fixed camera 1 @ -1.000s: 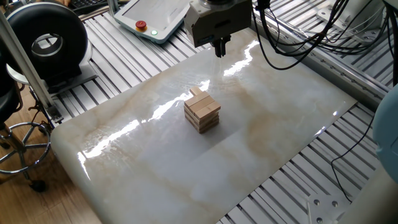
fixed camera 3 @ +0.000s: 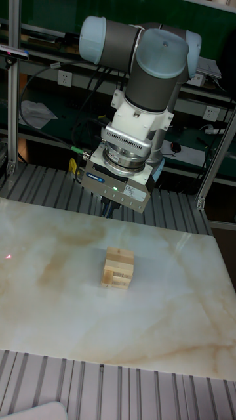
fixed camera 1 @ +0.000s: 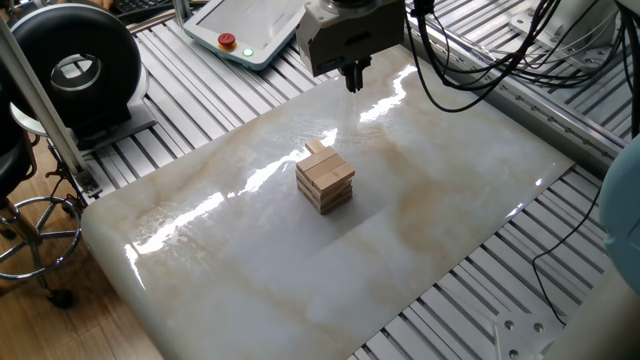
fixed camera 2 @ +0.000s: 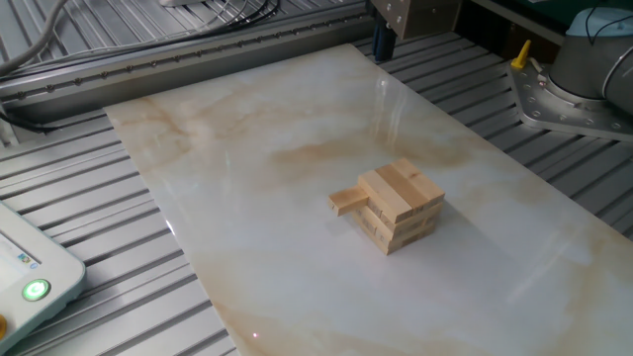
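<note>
A small tower of light wooden blocks [fixed camera 1: 326,172] stands near the middle of the marbled sheet. One block [fixed camera 2: 345,201] juts out from its side, just below the top layer; the other blocks look squarely stacked. In the third view the front of the tower [fixed camera 3: 118,267] shows narrow block ends and a gap-like dark band. My gripper [fixed camera 1: 354,78] hangs above the sheet's edge on the robot's side, well apart from the tower. Its dark fingers look close together, but whether they touch is too small to make out. Nothing shows hanging from them.
The marbled sheet [fixed camera 1: 240,270] is otherwise bare, with free room all round the tower. A teach pendant [fixed camera 1: 246,25] with a red stop button lies on the slatted table. Black cables [fixed camera 1: 480,85] loop beside the arm.
</note>
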